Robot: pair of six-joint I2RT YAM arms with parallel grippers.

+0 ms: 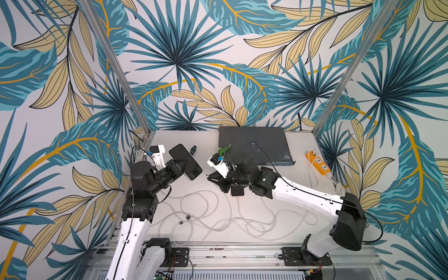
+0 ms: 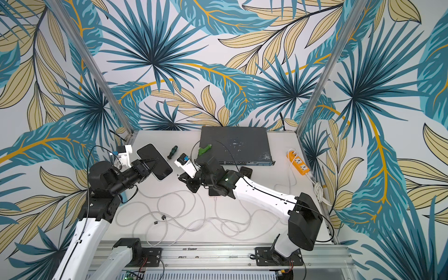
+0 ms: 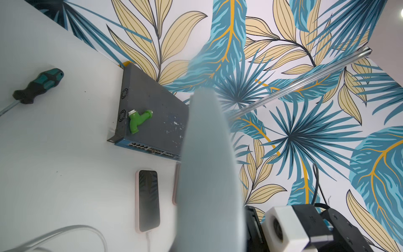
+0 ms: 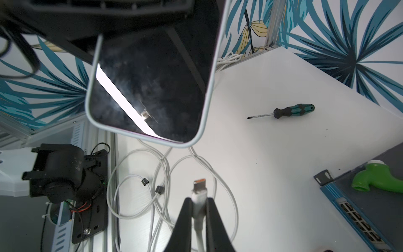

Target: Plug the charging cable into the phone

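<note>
My left gripper (image 1: 179,165) is shut on a dark phone (image 1: 186,158), tilted up above the table at the left. In the left wrist view a blurred edge fills the middle foreground. In the right wrist view my right gripper has its fingers on a white cable plug (image 4: 199,191) with its metal tip pointing up, just below the bottom edge of the held phone (image 4: 151,84). Plug and phone are apart.
A black network switch (image 1: 252,140) with a green fitting (image 4: 377,178) sits at the back. A screwdriver (image 4: 289,111), other phones (image 3: 147,200), loose cable coils and an orange power strip (image 1: 317,162) lie on the table (image 1: 298,224).
</note>
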